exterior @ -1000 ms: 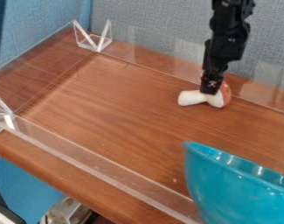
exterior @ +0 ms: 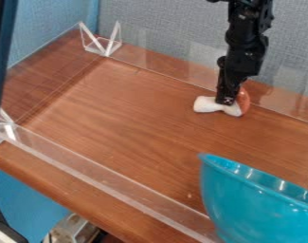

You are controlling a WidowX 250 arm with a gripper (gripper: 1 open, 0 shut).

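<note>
My black gripper (exterior: 227, 95) reaches down from the top right to the wooden surface near the back. It is shut on a mushroom-shaped object with a white stem (exterior: 209, 105) pointing left and a reddish-orange cap (exterior: 243, 102) on the right, lying on its side. The fingertips cover the middle of the object.
A large teal bowl (exterior: 251, 199) fills the lower right. Clear plastic walls with white corner brackets (exterior: 100, 42) edge the wooden surface (exterior: 118, 114). The middle and left of the surface are clear.
The gripper has shifted very slightly over the mushroom-shaped object, which lies in nearly the same place.
</note>
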